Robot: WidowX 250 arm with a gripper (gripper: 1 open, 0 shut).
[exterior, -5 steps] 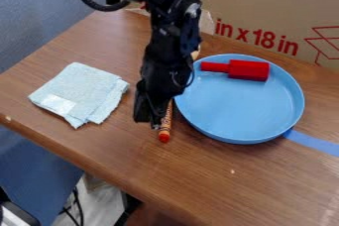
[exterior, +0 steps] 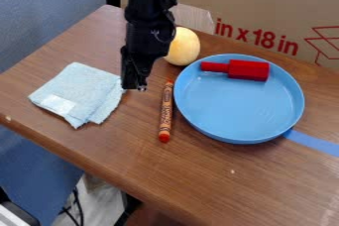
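Observation:
My black gripper (exterior: 137,77) hangs over the wooden table (exterior: 159,180), between a folded pale blue cloth (exterior: 78,93) and a thin orange stick with a red end (exterior: 166,113). The stick lies on the table apart from it, just left of a blue plate (exterior: 239,106). A red cylindrical object with a narrower handle (exterior: 247,69) lies on the plate's back part. A yellow rounded object (exterior: 184,47) sits behind the gripper. Whether the fingers are open or shut is hard to make out.
A cardboard box (exterior: 265,12) stands at the back. Blue tape (exterior: 315,143) runs right of the plate. The table's left edge is near the cloth; its front part is clear.
My gripper has moved left and up, away from over the orange stick and plate edge, uncovering the stick and the yellow object. The stick remains on the table.

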